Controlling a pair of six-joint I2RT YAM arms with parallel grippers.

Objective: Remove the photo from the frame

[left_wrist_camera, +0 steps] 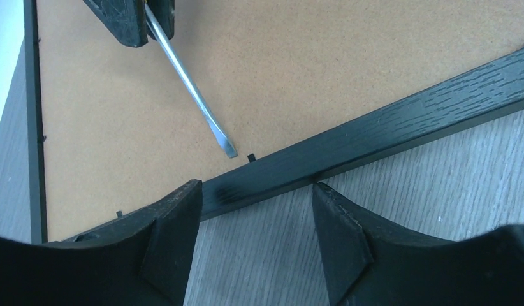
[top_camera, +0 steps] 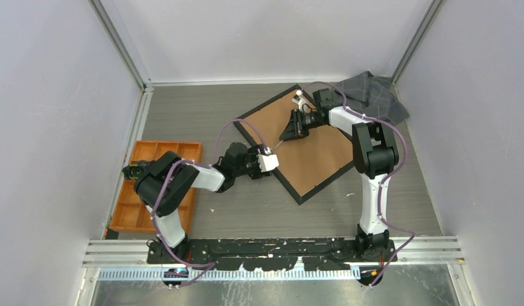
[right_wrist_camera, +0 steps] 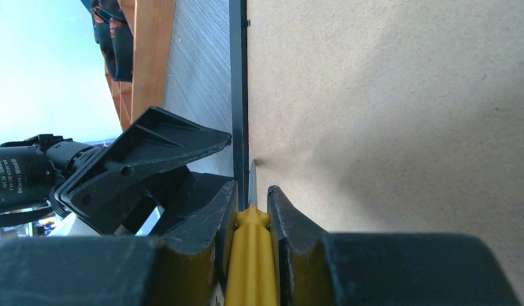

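Note:
The photo frame point(top_camera: 313, 159) lies face down, showing its brown backing point(left_wrist_camera: 374, 57) inside a black rim point(left_wrist_camera: 400, 134) with small tabs. My right gripper is shut on a yellow-handled screwdriver point(right_wrist_camera: 250, 255); its flat tip point(left_wrist_camera: 226, 146) sits at the backing near the left-side rim, beside a tab point(left_wrist_camera: 251, 157). My left gripper is at that rim from outside, fingertips apart and part open along the rim, close to the screwdriver's tip. Whether they touch the rim is unclear. The photo itself is hidden.
An orange wooden compartment tray point(top_camera: 125, 217) sits at the left under my left arm, with dark items in it. A grey cloth point(top_camera: 380, 102) lies at the back right, beside the frame. Bare table shows at the back left and front middle.

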